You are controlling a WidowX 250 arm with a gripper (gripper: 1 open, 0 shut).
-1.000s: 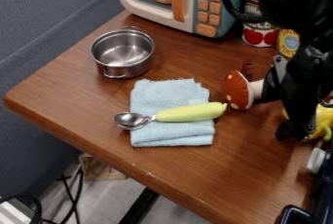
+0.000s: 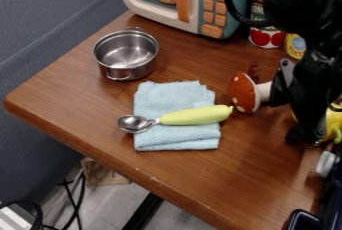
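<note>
A spoon with a pale yellow handle (image 2: 195, 115) lies across a folded light blue cloth (image 2: 174, 140). A small steel pot (image 2: 126, 60) sits to the upper left of the cloth. My black arm and gripper (image 2: 310, 99) are at the right, beside an orange and white toy (image 2: 243, 92) and a yellow object (image 2: 330, 124) that is partly hidden behind the gripper. The fingers are dark against each other, so their state is unclear.
A toy microwave (image 2: 181, 4) stands at the back, with a red can (image 2: 266, 37) and a yellow container (image 2: 294, 46) beside it. The wooden table (image 2: 80, 104) is clear at the left, out to its edge.
</note>
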